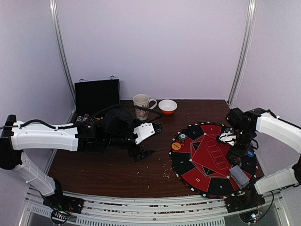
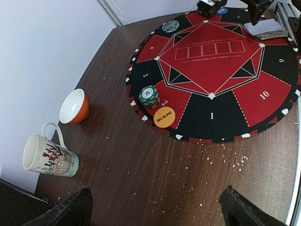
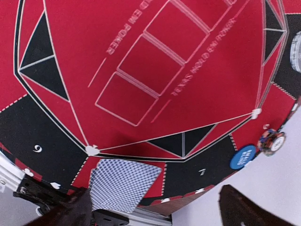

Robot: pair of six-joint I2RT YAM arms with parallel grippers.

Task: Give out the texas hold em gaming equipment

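On the right of the table lies the round red and black poker mat (image 1: 207,150). A card deck (image 1: 239,177) rests on its front right part, its patterned back up in the right wrist view. The orange Big Blind disc (image 2: 164,117) and a chip stack (image 2: 149,96) sit at seat 2. Near seat 7 are a blue disc (image 3: 243,156) and another chip stack (image 3: 272,142). Above the mat, my right gripper is open and empty, clear of the deck. My left gripper hangs open and empty over bare wood left of the mat.
An open black case (image 1: 97,99) stands at the back left, its contents mostly hidden by my left arm. Beside it are a mug (image 1: 143,106) and a white-and-orange bowl (image 1: 168,107). A round silvery chip stack (image 2: 170,26) sits at the mat's far edge. The table's front middle is free.
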